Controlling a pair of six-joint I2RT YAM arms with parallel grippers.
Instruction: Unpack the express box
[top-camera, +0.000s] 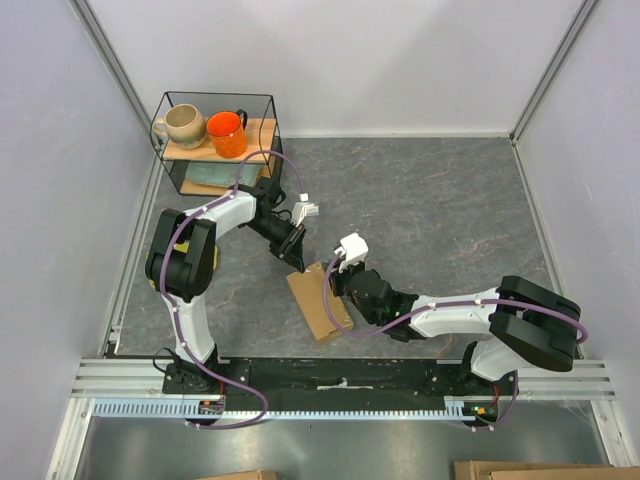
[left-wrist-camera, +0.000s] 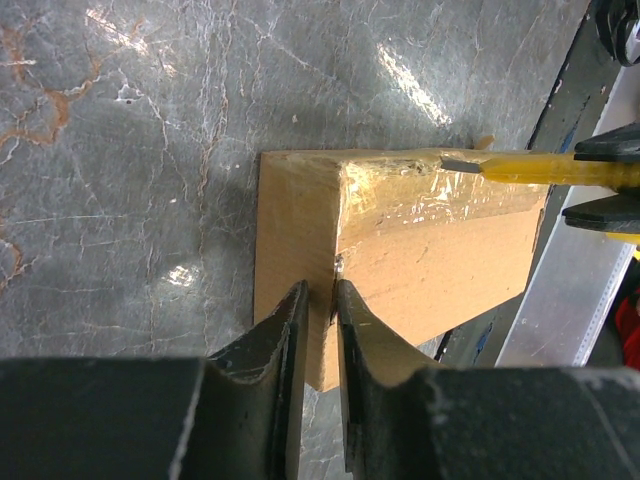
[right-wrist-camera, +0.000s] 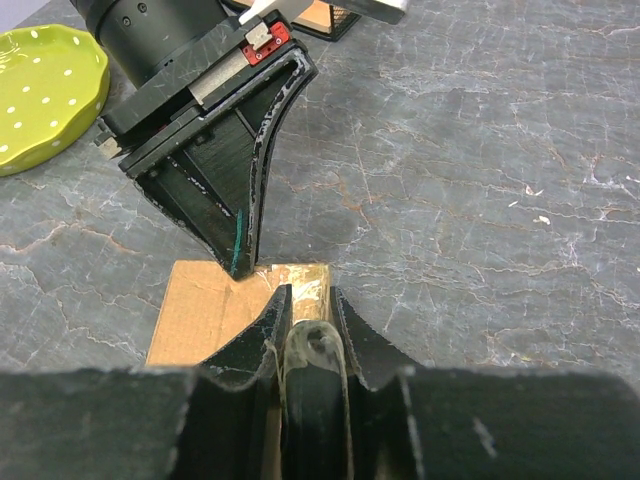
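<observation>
The taped cardboard box (top-camera: 318, 305) lies on the grey table between my arms. Its taped edge fills the middle of the left wrist view, where the tape (left-wrist-camera: 400, 195) shines along it. My left gripper is at a corner of the box, its fingertips a narrow gap apart; whether they touch the cardboard is unclear. From the right side, my right gripper (top-camera: 335, 283) is shut on a slim yellow cutting tool (left-wrist-camera: 530, 168). The tool's grey tip lies against the tape near the edge. In the right wrist view the box (right-wrist-camera: 205, 315) is partly hidden behind the fingers.
A wire rack (top-camera: 218, 160) with an orange mug (top-camera: 227, 133) and a beige mug (top-camera: 185, 126) stands at the back left. A green dotted dish (right-wrist-camera: 45, 95) sits beyond the left arm. The table's back and right are otherwise clear.
</observation>
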